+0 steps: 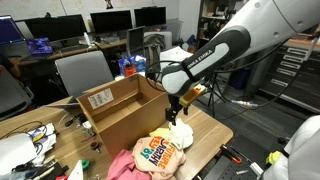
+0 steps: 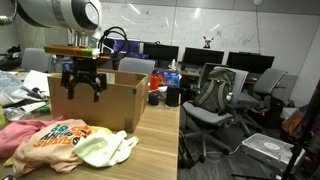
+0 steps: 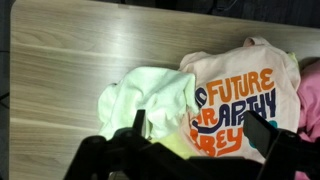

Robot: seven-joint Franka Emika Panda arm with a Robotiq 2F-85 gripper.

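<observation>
My gripper is open above the cloths, its dark fingers wide apart with nothing held between them. Below it in the wrist view, a pale mint-white cloth (image 3: 135, 97) lies crumpled on the wooden table. Beside that cloth is a peach shirt (image 3: 225, 75) with colourful lettering, and a pink cloth (image 3: 312, 85) shows at the right edge. A bit of yellow cloth (image 3: 176, 146) peeks out near the fingers. From the side, the gripper (image 2: 84, 92) hangs clear above the shirt (image 2: 62, 143) and white cloth (image 2: 106, 148), in front of a cardboard box (image 2: 122, 105).
The open cardboard box (image 1: 122, 108) stands behind the cloths, its walls rising close to the arm. Bare wood (image 2: 155, 150) is free to the right of the cloths. Various small items (image 1: 40, 135) clutter the table left of the box.
</observation>
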